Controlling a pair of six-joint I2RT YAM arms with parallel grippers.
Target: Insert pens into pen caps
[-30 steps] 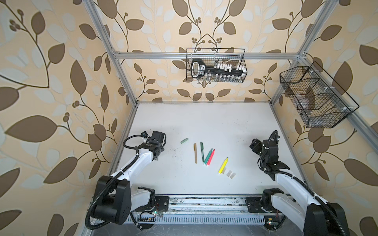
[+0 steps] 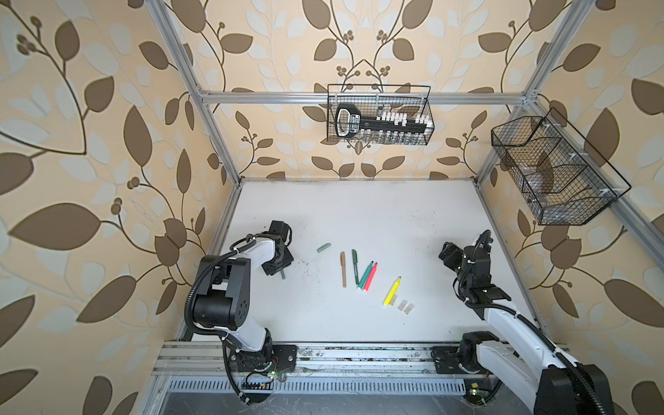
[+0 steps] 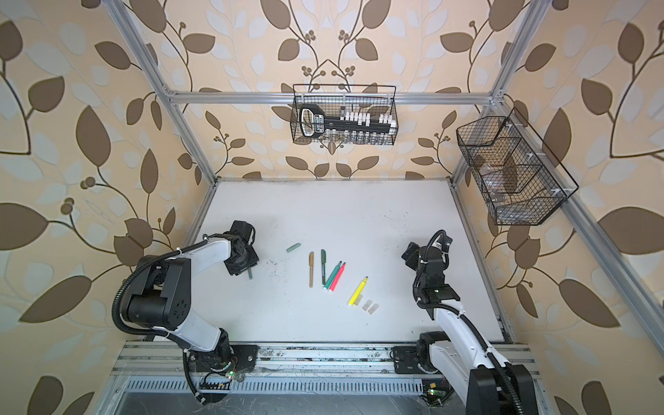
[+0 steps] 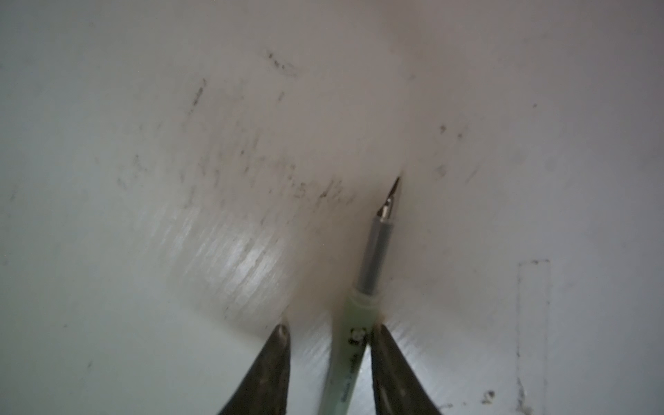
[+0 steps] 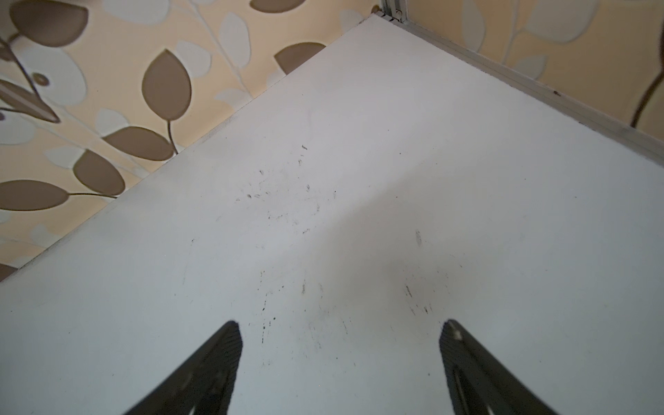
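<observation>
A light green pen point(image 4: 349, 359) with a metal tip lies on the white table between the fingertips of my left gripper, which is part open and low over it at the table's left side. A small green cap point(image 2: 323, 247) lies to its right. Further right lie a brown pen point(image 2: 343, 269), dark green pen point(image 2: 355, 266), teal pen point(image 2: 366, 274), red pen point(image 2: 370, 276) and yellow highlighter point(image 2: 392, 291). My right gripper stands open at the right side, nothing between its fingers.
Small translucent pieces point(image 2: 405, 306) lie beside the highlighter. The back of the table point(image 2: 356, 204) is clear. Wire baskets point(image 2: 380, 128) hang on the back and right frame, above the table.
My left arm has shifted and bent, its wrist turning as the gripper settles around the light green pen. The right arm and the other pens look unchanged.
</observation>
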